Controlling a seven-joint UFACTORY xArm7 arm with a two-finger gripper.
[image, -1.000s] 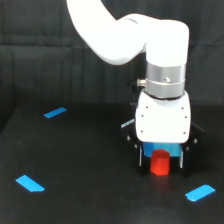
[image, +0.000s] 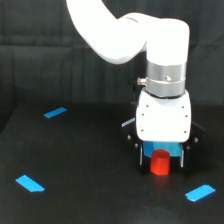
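A small red block (image: 160, 162) sits on the dark surface just below my gripper's white hand in the picture. Right behind its top shows a blue piece (image: 162, 148), partly covered by the hand; its full shape is hidden. My gripper (image: 161, 158) points down over both. Thin dark shapes flank the blue piece on either side, but against the black background the fingers are too hard to make out to tell how they stand or whether they touch anything.
Blue strips lie flat on the black surface: one far left (image: 55, 112), one near left (image: 30, 184), one near right (image: 200, 192). The surface's left and middle are otherwise clear. A dark curtain (image: 60, 50) hangs behind.
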